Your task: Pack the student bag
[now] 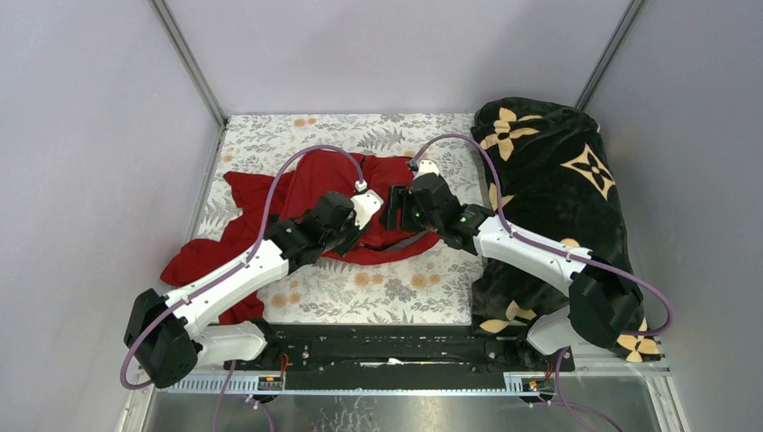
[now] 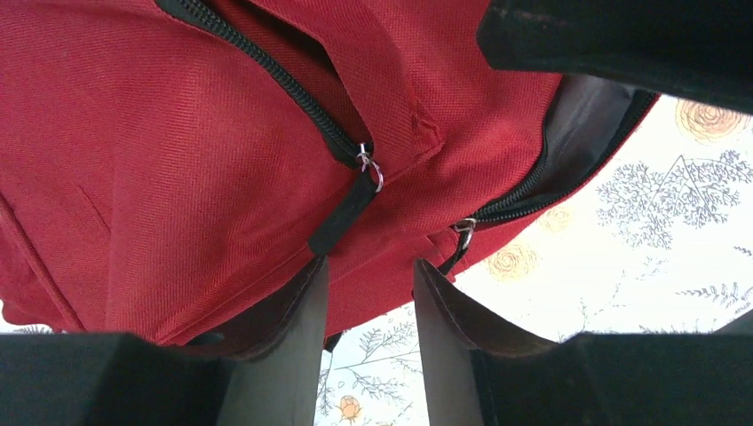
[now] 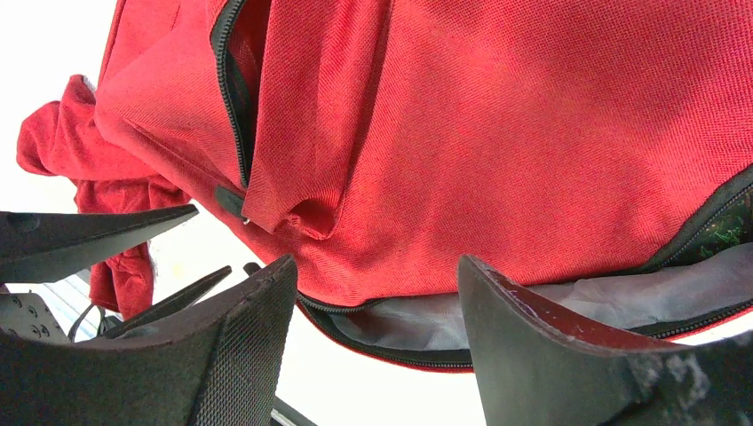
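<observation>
The red bag (image 1: 306, 175) lies spread on the floral mat, with zipped pockets. My left gripper is low over it, part open, its tips by a zipper's black pull tab (image 2: 342, 213); a second pull (image 2: 457, 248) sits on the lower, open pocket zipper. My right gripper hangs part open over the bag, just above the gaping pocket with grey lining (image 3: 417, 324). Nothing shows between the fingers of either gripper. In the top view both wrists meet over the bag's middle and hide part of it.
A black blanket with tan flowers (image 1: 549, 171) covers the right side. The floral mat (image 1: 378, 301) is bare at the front and back. The two grippers are very close together, the right one intruding into the left wrist view.
</observation>
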